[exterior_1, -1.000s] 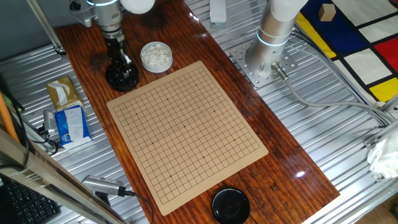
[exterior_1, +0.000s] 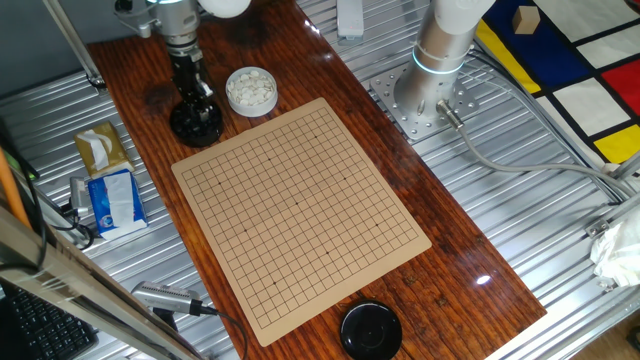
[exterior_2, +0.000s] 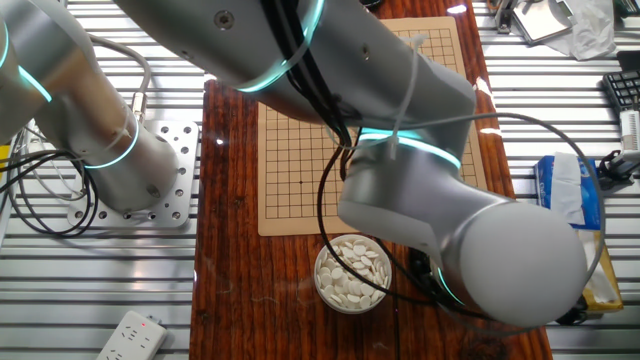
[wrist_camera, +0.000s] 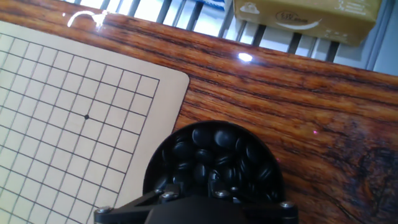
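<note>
My gripper points down into a round black bowl (wrist_camera: 273, 155) full of glossy black stones (wrist_camera: 225, 138). In the wrist view its two fingertips stand partly apart, with stones showing beyond them; whether a stone lies low between them is hidden. In exterior view 1 the gripper (exterior_1: 198, 112) reaches down at the bowl (exterior_1: 178, 130), off the board's far left corner. The tan grid board (exterior_1: 300, 215) is bare. A white bowl (exterior_1: 232, 105) heaped with white stones (exterior_1: 255, 88) stands to the right of the black bowl.
A black round dish (exterior_1: 371, 331) sits by the board's near edge. The robot base (exterior_1: 425, 100) is bolted right of the wooden table (exterior_1: 470, 290). Tissue packs (exterior_1: 118, 205) and a small camera device (exterior_1: 165, 297) lie to the left, off the wood.
Over the black bowl the arm has shifted only very slightly. Board, bowls and dish are where they were.
</note>
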